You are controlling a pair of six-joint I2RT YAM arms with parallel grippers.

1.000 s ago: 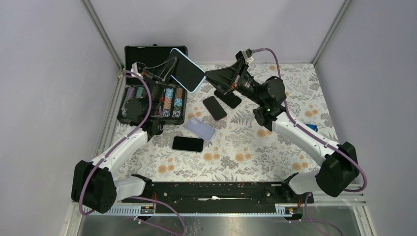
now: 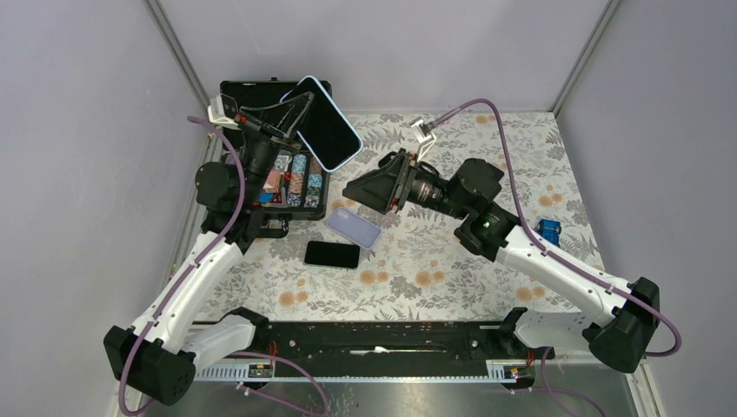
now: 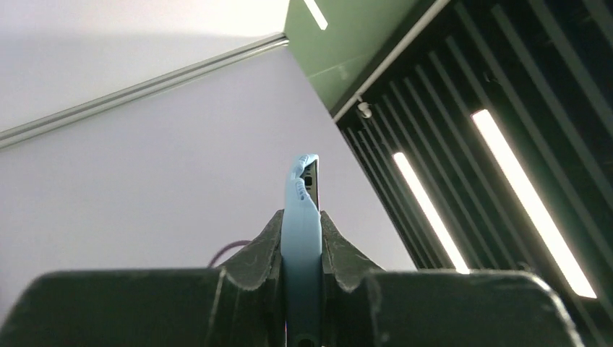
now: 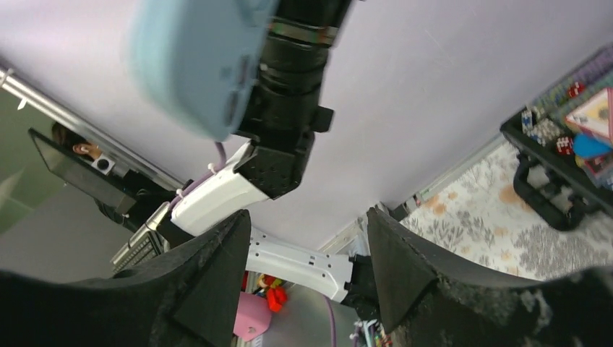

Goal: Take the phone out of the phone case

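Note:
A black-screened phone (image 2: 328, 126) sits inside a light blue case (image 2: 358, 149), tilted and raised above the table. My left gripper (image 2: 300, 129) is shut on the cased phone at its left side. In the left wrist view, the edge of the blue case (image 3: 301, 246) stands between the fingers, with a dark strip showing near its top. My right gripper is open, its fingers apart with nothing between them. In the top view it lies to the lower right of the cased phone, apart from it. The blue case looms blurred at upper left in the right wrist view.
Another black phone (image 2: 332, 254) and a lavender case (image 2: 354, 228) lie on the floral tabletop (image 2: 417, 295). An open black box (image 2: 323, 195) with colourful contents stands behind my left arm. A small blue object (image 2: 548, 230) lies at the right.
A second ago my right gripper touched the cased phone's corner; now it is apart, lower and left. In between, its fingers closed at that corner but didn't get hold of the blue case. The right arm now covers the other table phones beneath.

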